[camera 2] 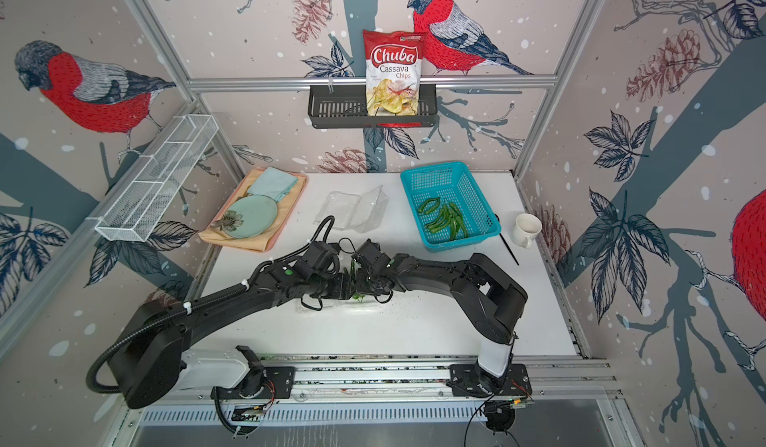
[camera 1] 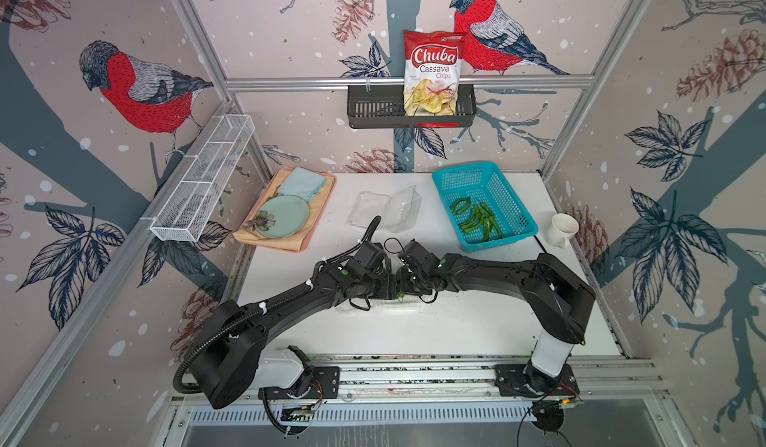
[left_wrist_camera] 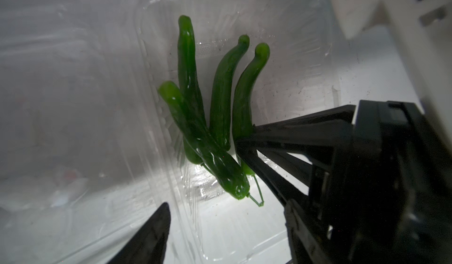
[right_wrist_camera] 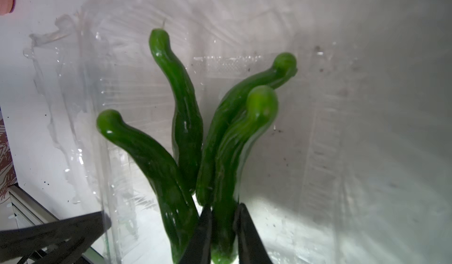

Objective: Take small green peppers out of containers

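Several green peppers lie in a clear plastic container, its bare wall (right_wrist_camera: 324,169) showing in the right wrist view. My right gripper is low in it, shut on a pepper (right_wrist_camera: 230,160) with one finger either side of the lower part. Other peppers lie close to its left. My left gripper hangs over the container's near part, fingers apart and nothing between them; a slanting pepper (left_wrist_camera: 202,141) lies just ahead of them. In the top views both arms hide most of the container.
A blue basket (camera 1: 522,211) with several peppers (camera 1: 480,217) stands at the back right, a white mug (camera 1: 561,229) beside it. An empty clear container (camera 1: 399,210) sits behind the arms. At the back left is a pink tray (camera 1: 299,239) with a plate. The front table is clear.
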